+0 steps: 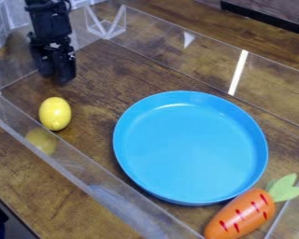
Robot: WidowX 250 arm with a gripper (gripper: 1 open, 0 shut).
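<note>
The black gripper (56,67) is at the upper left, low over the wooden surface and just inside the clear wall, its fingers open as far as the small view shows. Below it, apart from it, a yellow egg-shaped object (55,113) lies on the wood. A large blue plate (190,147) takes up the middle right. A toy carrot (239,215) with red stripes and pale green leaves lies at the bottom right.
Clear plastic walls (90,185) enclose the work area along the near and far sides. Bare wood lies free between the gripper and the plate and toward the upper right.
</note>
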